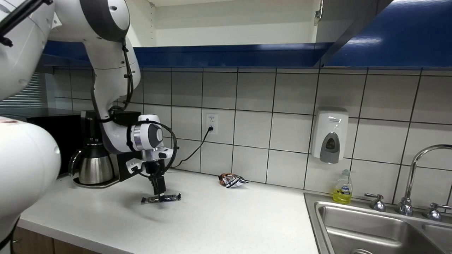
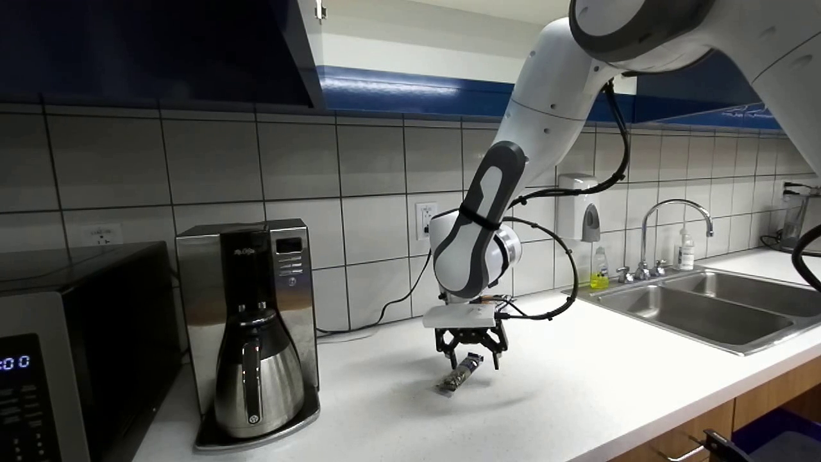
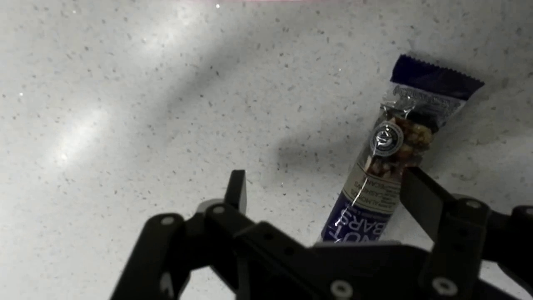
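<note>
A nut bar (image 3: 372, 187) in a clear, cream and dark blue wrapper lies flat on the white counter. In the wrist view it slants from lower middle to upper right, its lower end hidden by my gripper. The fingers stand wide apart, with the right finger (image 3: 422, 200) overlapping the bar's edge and the left one over bare counter. From exterior view 2, my gripper (image 2: 474, 364) points down just over the bar (image 2: 460, 375). Exterior view 1 shows a finger in front of or above the bar (image 1: 172, 197); contact cannot be made out.
A crumpled snack packet (image 1: 231, 180) lies near the tiled wall. The coffee maker (image 2: 265, 339) and microwave (image 2: 84, 346) stand on the left, the sink (image 1: 373, 226) on the right. Bare counter (image 1: 237, 220) stretches between the bar and the sink.
</note>
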